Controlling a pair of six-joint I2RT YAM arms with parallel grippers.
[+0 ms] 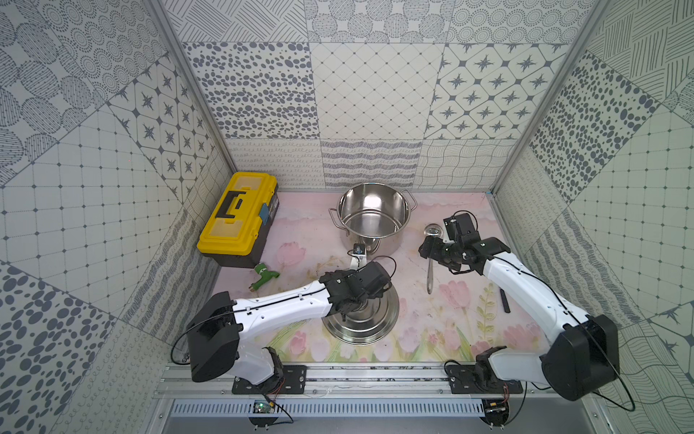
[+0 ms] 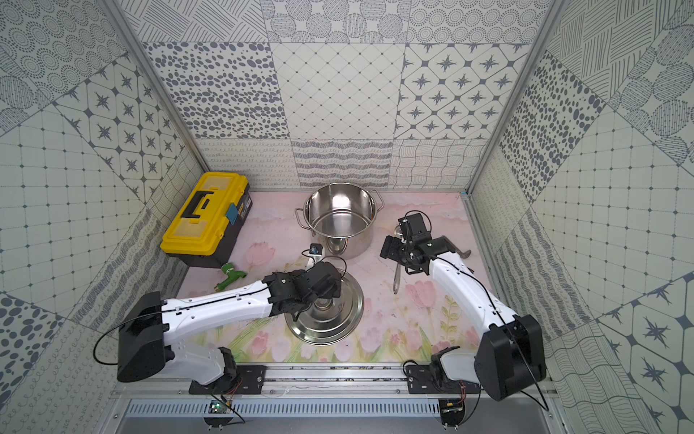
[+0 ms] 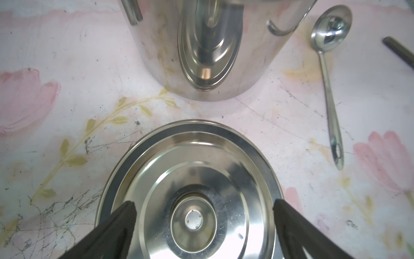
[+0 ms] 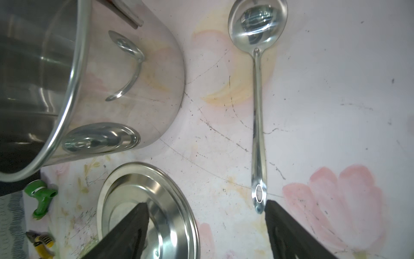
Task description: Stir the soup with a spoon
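Observation:
A steel ladle [image 4: 257, 125] lies on the table to the right of the big steel pot [image 1: 371, 238], its bowl toward the back wall. Nothing shows inside the open pot. Over the ladle hangs my right gripper, its fingers wide apart and empty; the handle's end [image 4: 259, 196] appears near its right finger. The round steel lid [image 3: 194, 172] rests flat in front of the pot, knob up. My left gripper is open above this lid, with the knob [image 3: 193, 222] between its fingers in the view but apart from them.
At the left stands a yellow and black toolbox [image 1: 238, 213]. A green object [image 1: 263, 275] lies before it. Right of the ladle, partly under the right arm, is a dark-handled tool [image 1: 504, 300]. Bare table shows between lid and ladle.

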